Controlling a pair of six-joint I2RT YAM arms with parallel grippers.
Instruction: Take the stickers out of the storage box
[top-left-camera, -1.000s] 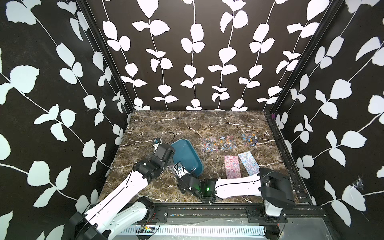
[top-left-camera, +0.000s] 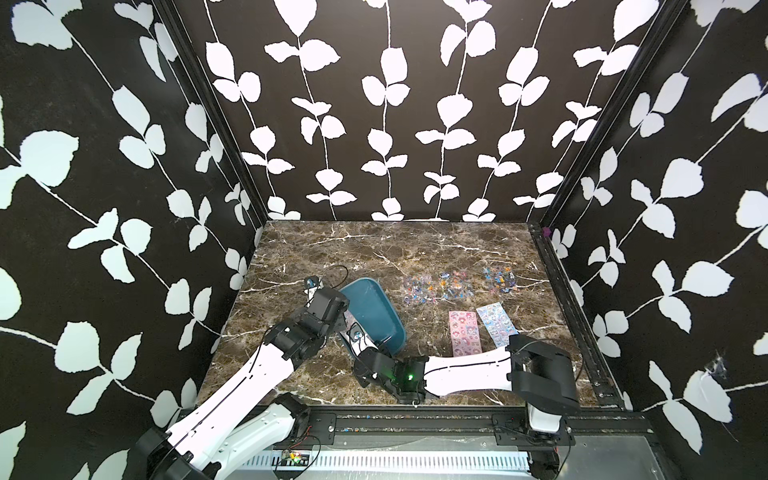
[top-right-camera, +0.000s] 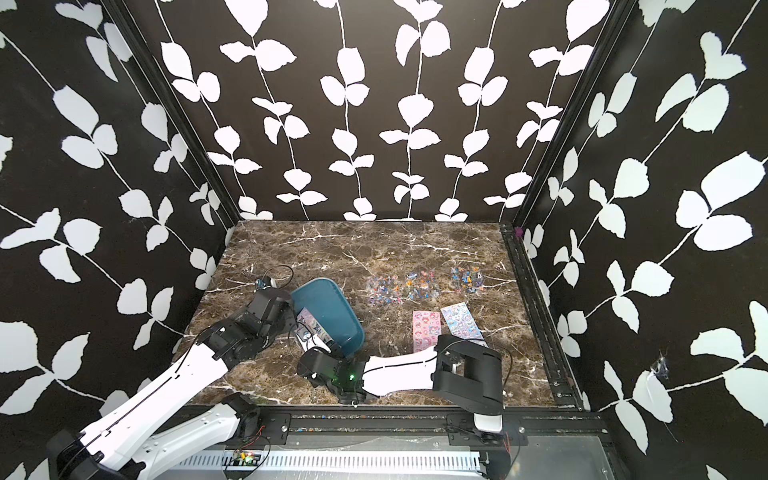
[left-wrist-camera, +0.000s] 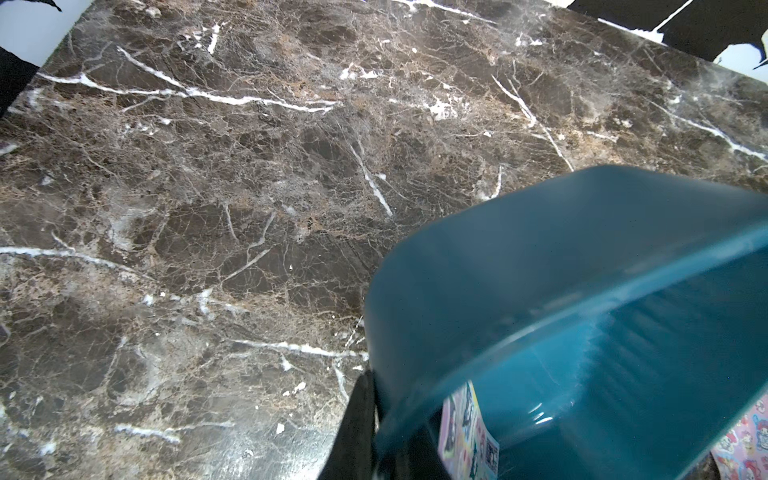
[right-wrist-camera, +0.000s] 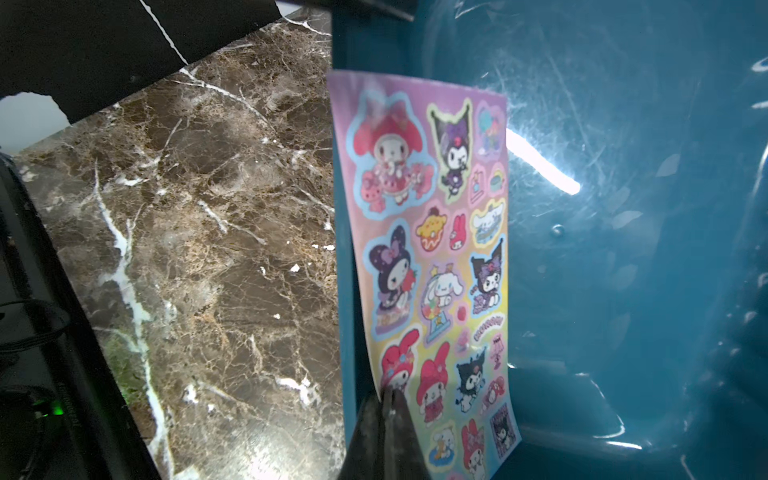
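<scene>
The blue storage box (top-left-camera: 376, 308) sits left of centre, tilted in the left wrist view, where my left gripper is shut at the rim of its near corner (left-wrist-camera: 416, 304). A pink-yellow sticker sheet (right-wrist-camera: 432, 200) of cartoon characters lies in the box along one side, also seen partly in the top right view (top-right-camera: 312, 324). My right gripper is shut at the sheet's edge, its fingertips over that edge; whether the sheet is pinched between them is hard to tell.
Right of the box lie a pink sticker sheet (top-left-camera: 465, 332) and a blue one (top-left-camera: 497, 324), with scattered small colourful pieces (top-left-camera: 436, 288) behind them. The back of the marble table (top-left-camera: 392, 240) is clear. My arms occupy the front.
My right arm has shifted slightly left over the last second at the box's near side. The left arm and the box look almost unchanged.
</scene>
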